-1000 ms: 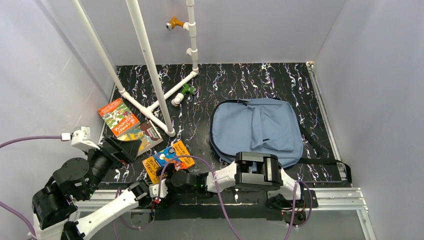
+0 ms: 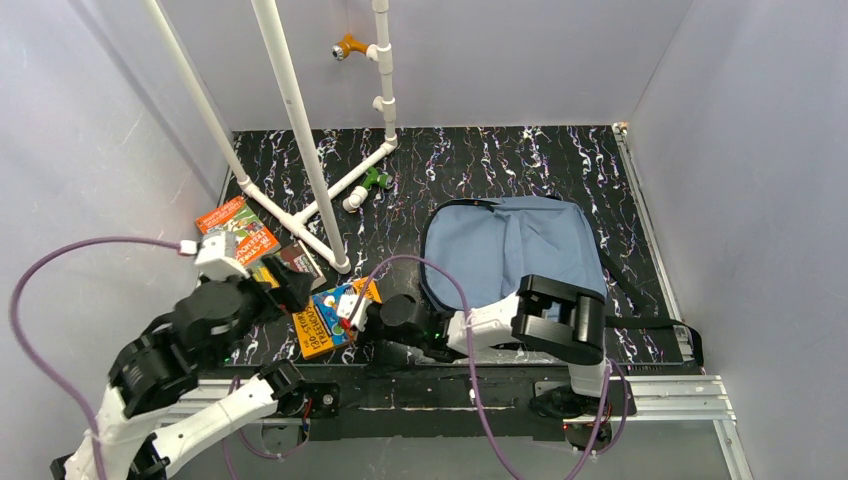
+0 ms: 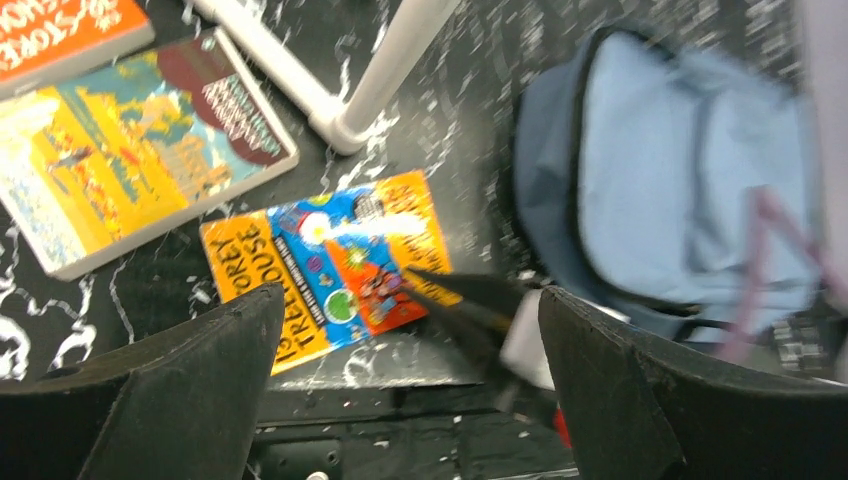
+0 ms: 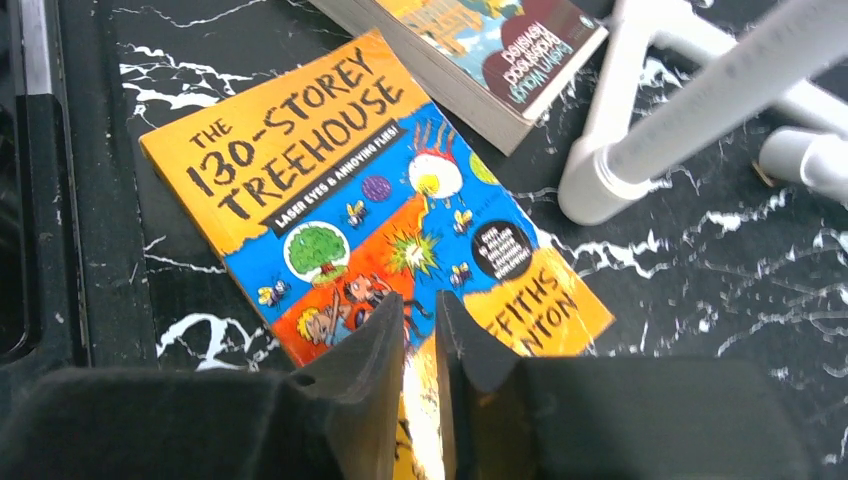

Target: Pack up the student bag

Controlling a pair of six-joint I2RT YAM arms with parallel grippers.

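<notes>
The orange-and-blue treehouse book (image 4: 330, 215) lies flat near the table's front edge. My right gripper is over it, its fingertips parted by a narrow gap with only the book cover showing beyond. In the left wrist view, the dark right fingers (image 3: 465, 288) reach above the book's right end. Wide open and empty, my left gripper hovers above the same book and the one beside it. Further left lie a yellow-and-brown book (image 3: 130, 150) and an orange book (image 2: 238, 228). The blue bag (image 2: 470, 245) rests on the table at right.
White pipes (image 2: 300, 130) rise behind the books, their foot (image 3: 345, 125) close to them. A green tap (image 2: 375, 180) lies near the pipe base. A black strap (image 2: 640, 323) trails right of the bag. Bare table separates the bag from the pipes.
My left gripper has moved right and toward the books. The right gripper has shifted right and away from the front edge. The front book has shifted slightly to the right.
</notes>
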